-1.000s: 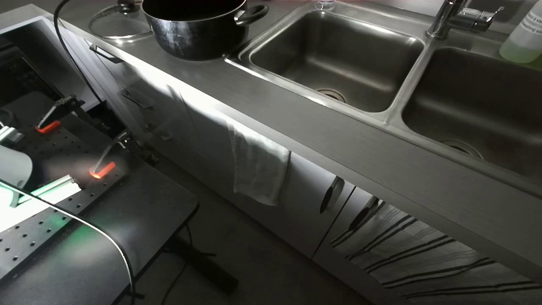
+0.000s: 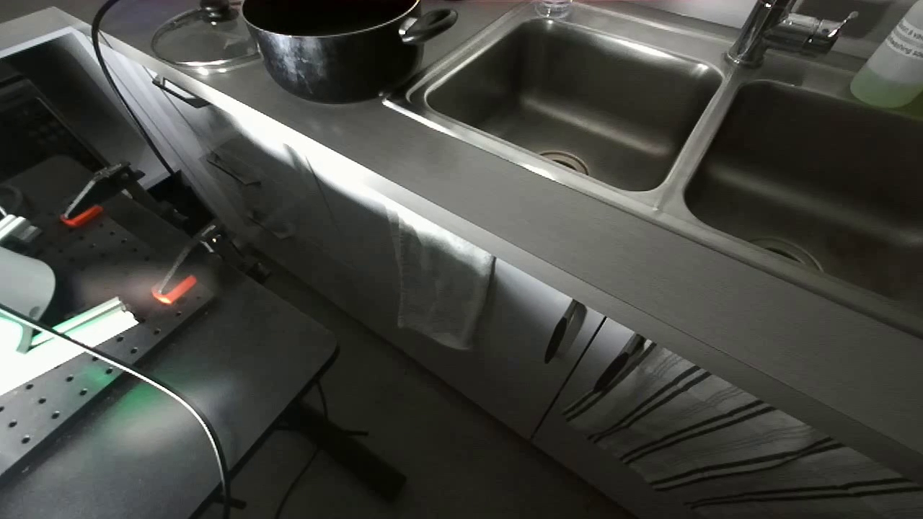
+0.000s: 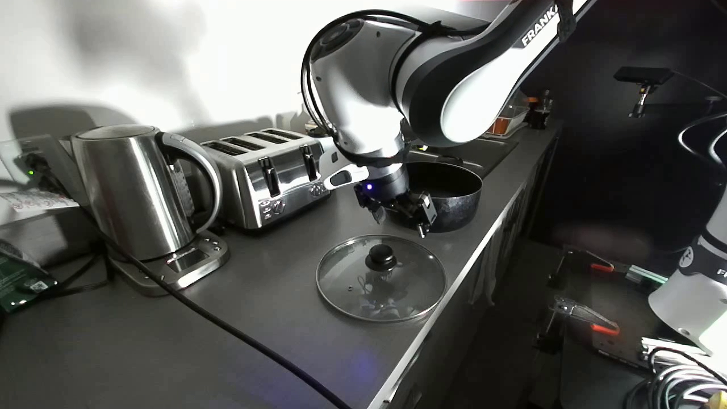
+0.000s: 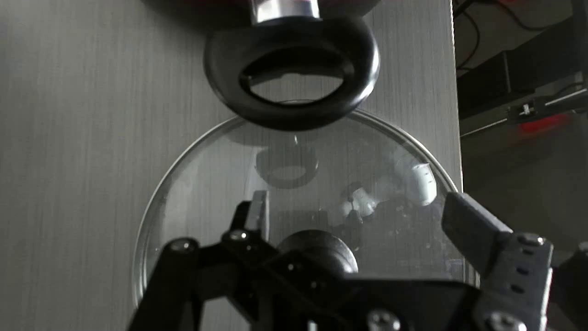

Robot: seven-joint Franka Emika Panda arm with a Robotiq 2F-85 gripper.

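Note:
A round glass lid (image 3: 341, 289) with a black knob (image 3: 381, 257) lies flat on the counter. Behind it stands a black pot (image 3: 458, 208), uncovered, its near handle (image 4: 292, 113) reaching over the lid's far edge in the wrist view. My gripper (image 3: 402, 224) hangs above the counter, between pot and lid. In the wrist view its fingers (image 4: 471, 226) are spread wide with nothing between them, and the knob shows below, partly hidden by the gripper's linkage. In exterior view 1 the lid (image 2: 208, 43) and pot (image 2: 333, 56) appear at the top left; my gripper is out of that view.
A toaster (image 3: 286, 170) and a steel kettle (image 3: 126, 197) stand along the wall. A black cable (image 3: 252, 341) crosses the counter. The double sink (image 2: 588, 95) lies beyond the pot. The counter's front edge runs close by the lid.

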